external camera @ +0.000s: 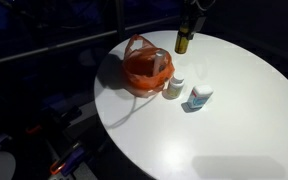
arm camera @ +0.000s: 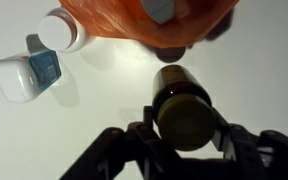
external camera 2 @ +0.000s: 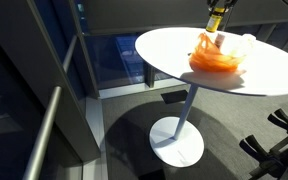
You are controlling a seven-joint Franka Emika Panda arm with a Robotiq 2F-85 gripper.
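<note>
A dark amber bottle (external camera: 182, 42) with a yellowish label is held by my gripper, which is shut on it. In the wrist view the bottle's round dark end (arm camera: 186, 122) faces the camera, with the black fingers (arm camera: 142, 140) on either side. Exterior view 1 places the bottle beyond the orange plastic bag (external camera: 144, 70), toward the table's far edge; its exact height over the tabletop is hard to tell. The bag stands open, with a pale object (external camera: 159, 61) inside it.
A small white bottle (external camera: 175, 88) stands close to the bag, and a white container with a blue label (external camera: 199, 97) is beside it. The round white table (external camera: 234, 130) is bare on its right and front. Dark windows lie behind.
</note>
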